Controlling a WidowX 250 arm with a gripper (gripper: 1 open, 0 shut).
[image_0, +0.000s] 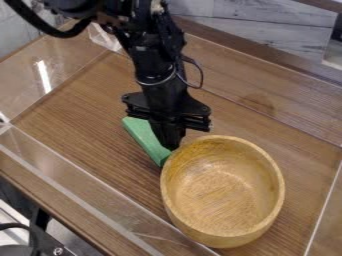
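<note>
A green flat item (144, 135) lies on the wooden table, angled toward the near right. My black gripper (171, 138) reaches down from the top to just over its right end; its fingertips look shut, and whether they touch the item is hard to tell. To the right of the green item is a yellow bowl (222, 192), empty.
The wooden table (80, 120) is clear to the left and behind on the right. A clear edge strip runs along the near left, with cables at the bottom left. A marbled wall stands at the back.
</note>
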